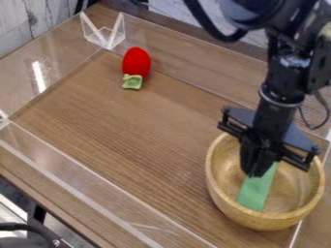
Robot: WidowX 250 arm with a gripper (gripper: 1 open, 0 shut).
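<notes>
My gripper [265,145] hangs over a yellow bowl [226,199] at the lower right, its dark fingers pointing down at the bowl's rear. Whether anything is between them is unclear. A green block [258,189] lies inside the bowl, tilted along its depth, its far end near or behind the fingers.
A red egg-shaped object [137,59] and a small green piece [132,81] lie at the upper left. A clear wire-like container [104,29] stands at the back left. The wooden table [110,145] is bare in the middle and front left.
</notes>
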